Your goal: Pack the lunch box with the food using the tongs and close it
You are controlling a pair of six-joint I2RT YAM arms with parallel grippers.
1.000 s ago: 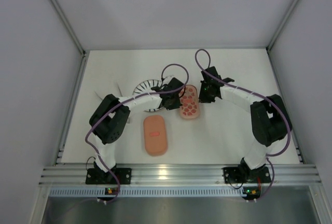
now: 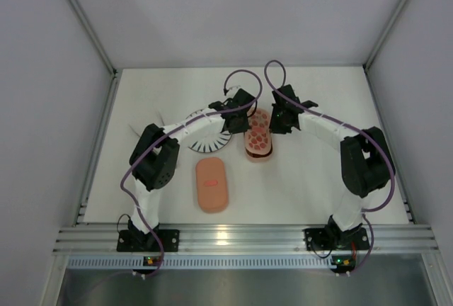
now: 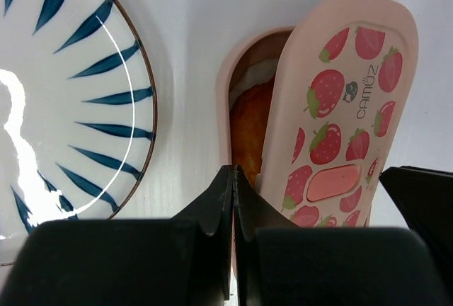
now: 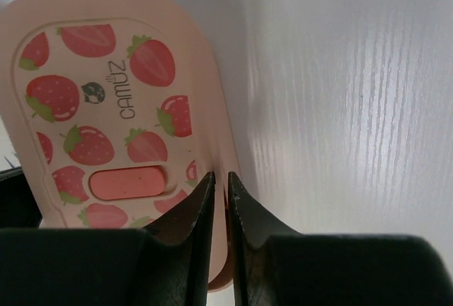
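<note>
The pink lunch box's strawberry-print lid [image 2: 257,134] [image 3: 340,100] [image 4: 106,108] sits askew. Along its left side the lid stands off the box body [image 3: 225,90], and browned food [image 3: 249,129] shows in the gap. My left gripper [image 2: 247,129] is shut at that opening, its tips against or just beside the lid's left edge; nothing shows between its fingers. On the opposite side, my right gripper [image 2: 274,131] is shut on the lid's right edge, a thin strip of it visible between the fingers.
Left of the box lies a white plate with blue stripes [image 2: 209,143] [image 3: 64,129], partly under the left arm. A plain pink oblong case [image 2: 211,196] lies nearer the front. Thin utensils [image 2: 161,119] rest at far left. Table right of the box is clear.
My left gripper has moved slightly right and away from the front, against the box. The lid, flat before, now shows a dark gap at its near end. The right arm has barely moved.
</note>
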